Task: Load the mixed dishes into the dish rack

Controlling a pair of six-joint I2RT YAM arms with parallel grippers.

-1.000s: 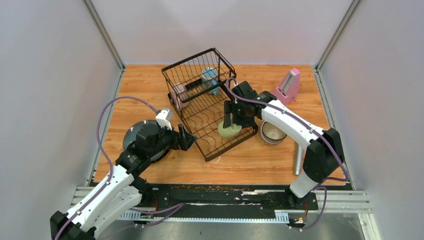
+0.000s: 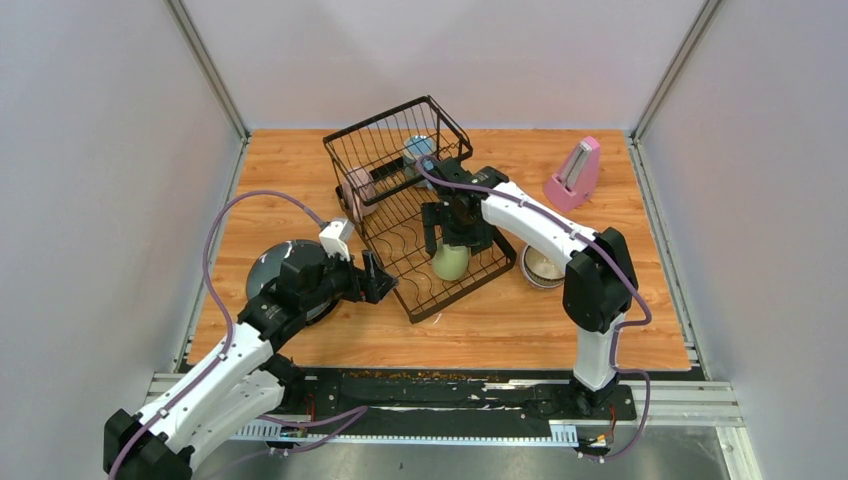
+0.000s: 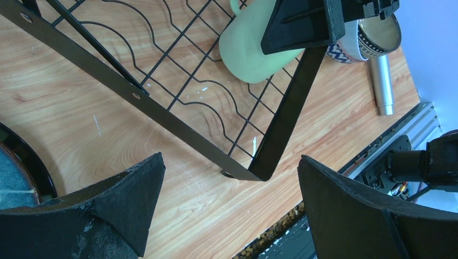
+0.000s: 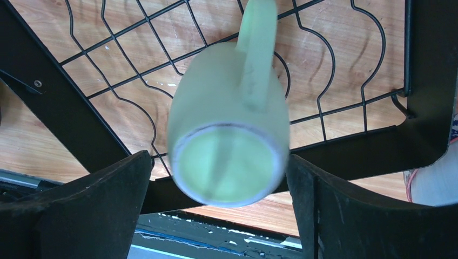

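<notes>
A green mug (image 2: 450, 262) stands tilted, mouth down, in the lower tier of the black dish rack (image 2: 468, 291), its handle pointing away in the right wrist view. My right gripper hangs open just over the mug, fingers either side of its base. My left gripper is open and empty outside the rack's front-left corner, above the table beside a dark blue plate (image 3: 16, 189). A pink cup (image 2: 358, 182) and a blue cup (image 2: 418, 150) sit under the rack's upper basket.
Stacked bowls (image 2: 543, 268) and a metal cylinder (image 3: 381, 86) stand right of the rack. A pink metronome-like object (image 2: 572, 175) is at the back right. Bare table lies along the front.
My right arm has moved left, its gripper shifting left above the green mug, which now appears slightly more upright in the top view. My left arm has shifted very slightly right.
</notes>
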